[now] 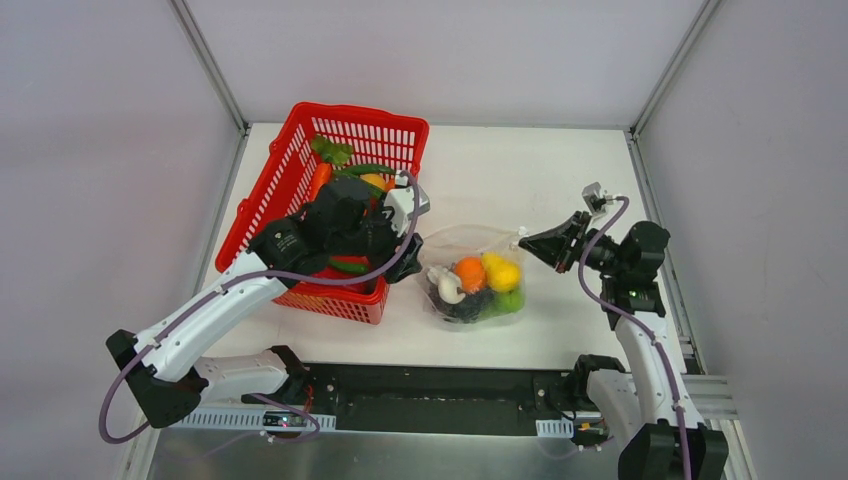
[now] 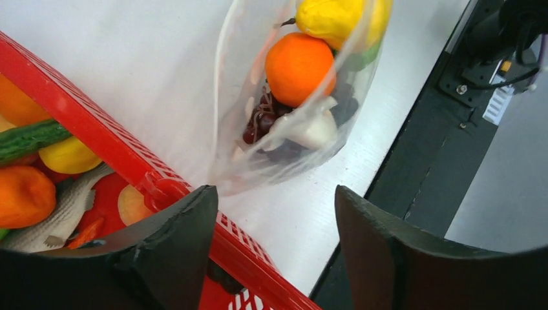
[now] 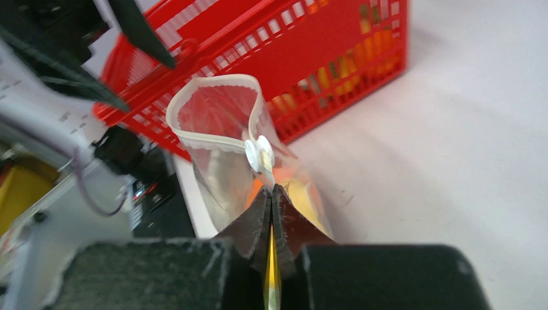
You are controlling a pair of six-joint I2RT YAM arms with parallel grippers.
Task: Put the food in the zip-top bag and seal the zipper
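The clear zip bag (image 1: 450, 250) stands on the white table holding an orange (image 2: 298, 68), a yellow pear (image 2: 329, 16), a white mushroom-like item (image 1: 448, 284), dark grapes (image 2: 258, 123) and a green item (image 1: 506, 302). My right gripper is shut on the bag's top at its white slider (image 3: 258, 154). My left gripper stands open beside the bag's left end, above the basket's rim, with nothing between its fingers.
The red basket (image 1: 330, 310) of vegetables and fruit stands directly left of the bag. The table is clear behind and right of the bag. Its front edge lies just below the bag.
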